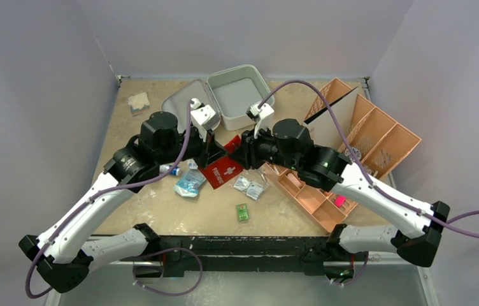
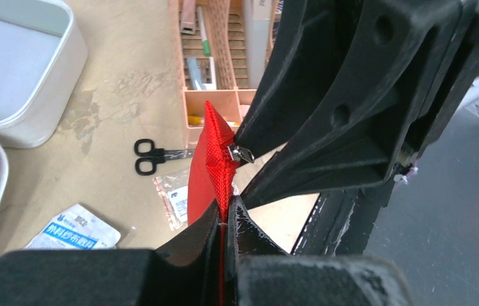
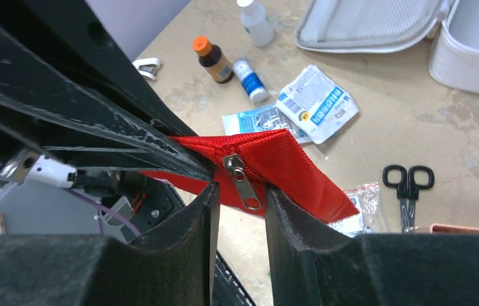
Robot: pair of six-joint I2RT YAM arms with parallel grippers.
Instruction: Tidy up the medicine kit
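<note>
A red first-aid pouch hangs above the table between my two arms. My left gripper is shut on it near the zipper edge. In the right wrist view the metal zipper pull dangles from the zipper end. My right gripper is open, its fingertips standing either side of that pull with a gap between them. The left wrist view also shows those black right fingers spread beside the pouch's end. The pouch's lower part is mostly hidden in both wrist views.
Black scissors, a clear packet, white-blue packets and bottles lie below. A grey case stands open at the back, an orange compartment organizer at right. A green packet lies in front.
</note>
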